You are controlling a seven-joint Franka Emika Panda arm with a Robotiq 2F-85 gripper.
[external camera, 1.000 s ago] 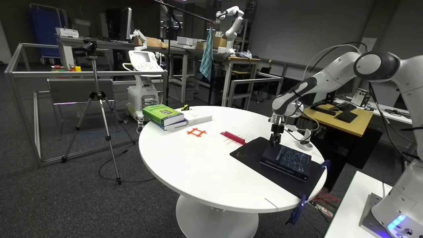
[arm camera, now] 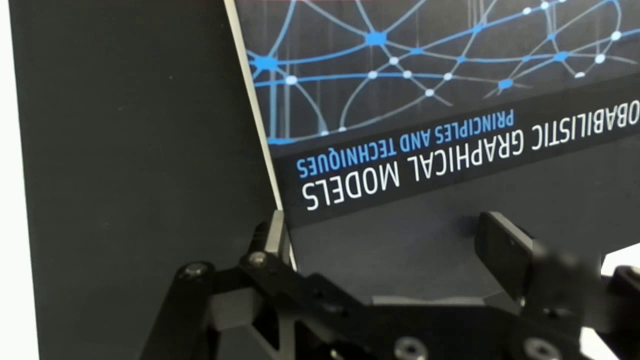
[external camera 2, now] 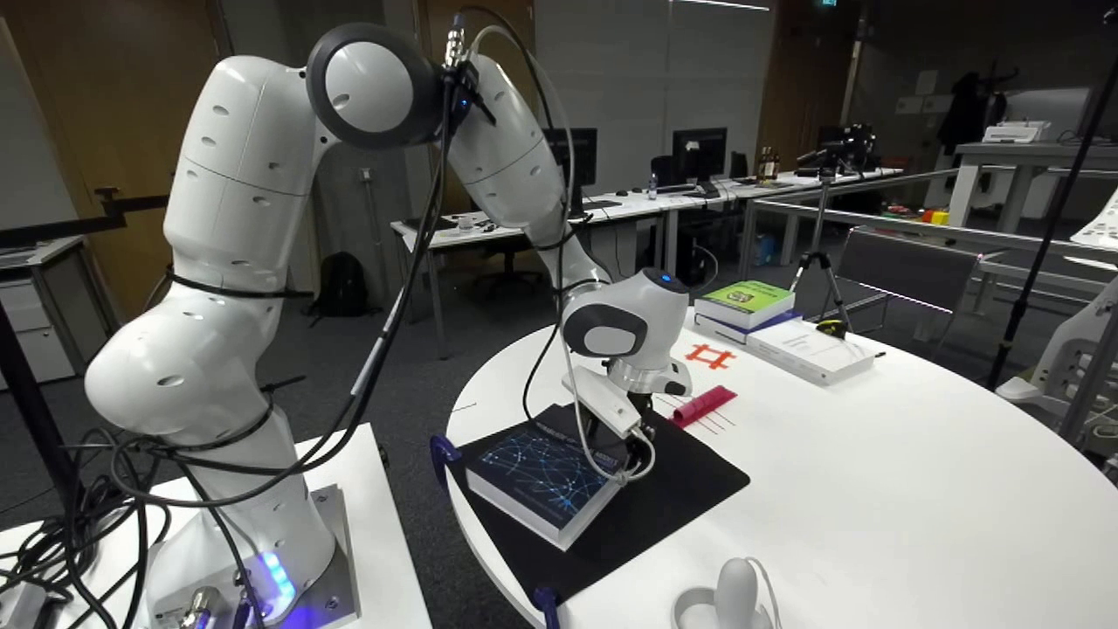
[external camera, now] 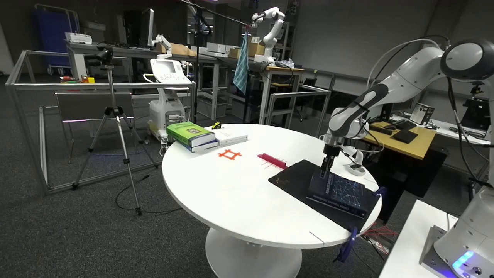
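A thick dark book (external camera: 339, 190) with a blue network pattern lies flat on the black mat (external camera: 289, 178), near the table's right side in exterior view 1. My gripper (external camera: 324, 173) points down at the book's far left end. In the wrist view the gripper is open, its fingers wide apart. One finger (arm camera: 276, 237) stands at the book's pale page edge; the other finger (arm camera: 504, 243) is over the plain part of the cover, below the title. Whether either touches the book cannot be told. In exterior view 2 the hand largely hides the fingertips behind the book (external camera 2: 540, 472).
A green book (external camera: 190, 133) sits on a blue one beside a white book (external camera: 230, 136) at the table's far left. A red piece (external camera: 273, 160) and an orange frame shape (external camera: 229, 154) lie mid-table. Blue clamps (external camera: 346, 245) grip the rim. The white tabletop's front left is clear.
In exterior view 1 the dark book has shifted a little toward the table's near right edge. My gripper has moved the same way and now overlaps the book's end.
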